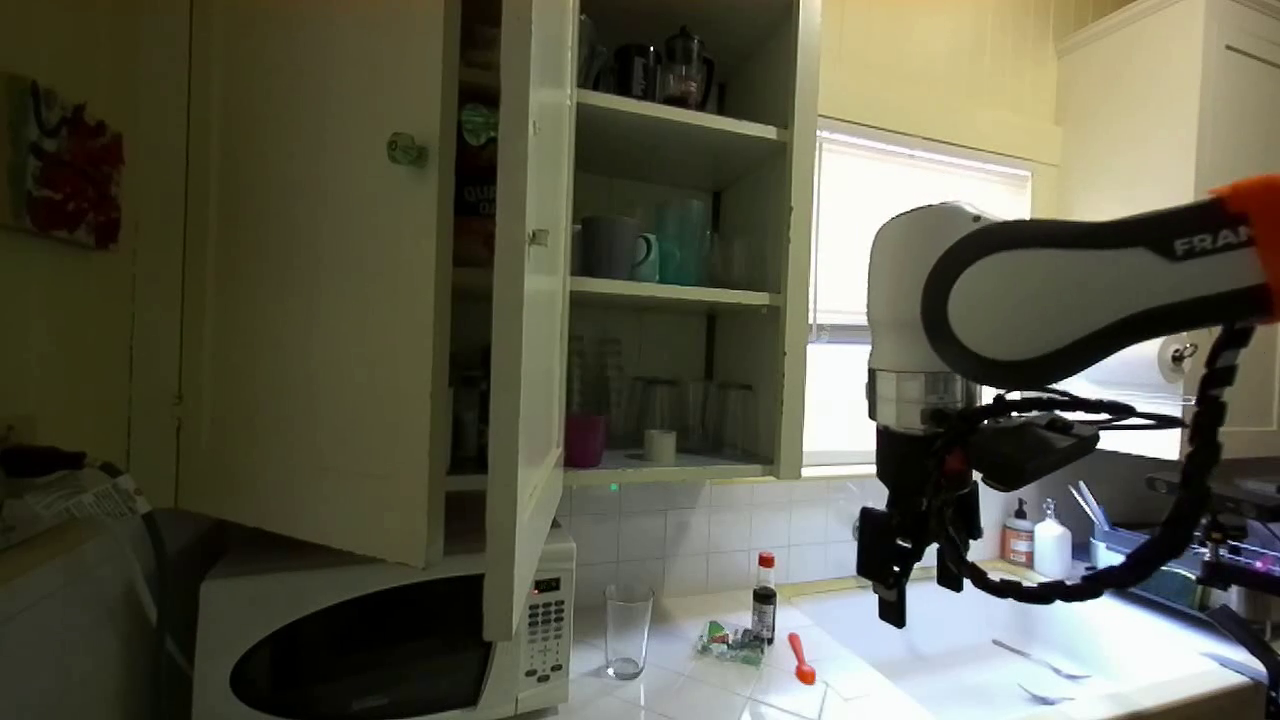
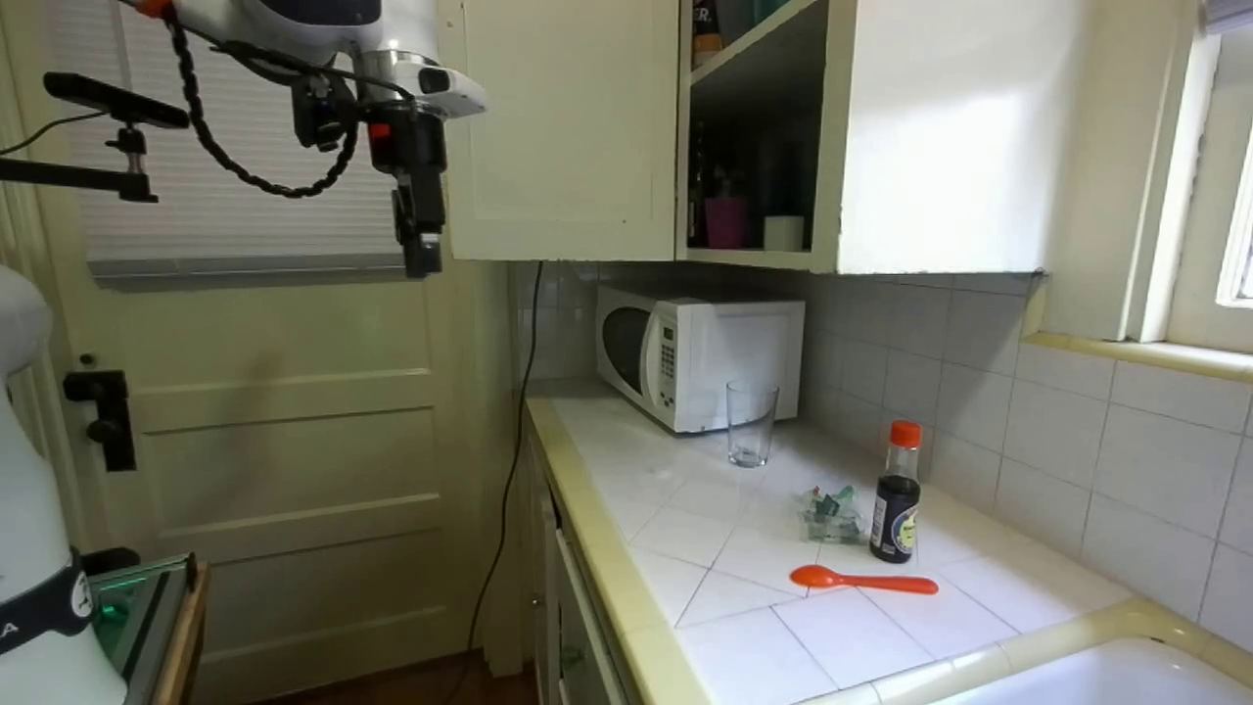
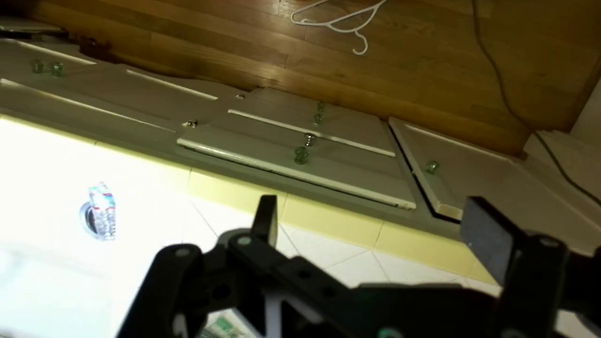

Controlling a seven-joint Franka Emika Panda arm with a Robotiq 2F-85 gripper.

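Note:
High above the counter and in front of the sink, as exterior view 1 shows it, hangs my gripper (image 1: 921,600), pointing down. In the wrist view its two fingers (image 3: 265,219) stand wide apart with nothing between them, so it is open. Well below it on the white tiles are a clear glass (image 2: 749,425), a sauce bottle (image 2: 896,499) with a red cap, a crumpled green-and-clear packet (image 2: 833,517) and an orange spoon (image 2: 863,581). All of these are apart from the gripper.
An open cupboard door (image 1: 528,324) juts out over the microwave (image 1: 384,648). Cups and glasses stand on the cupboard's shelves (image 1: 678,288). Two pieces of cutlery (image 1: 1041,658) lie in the white sink (image 1: 888,624). A hanger (image 3: 338,22) is on the floor.

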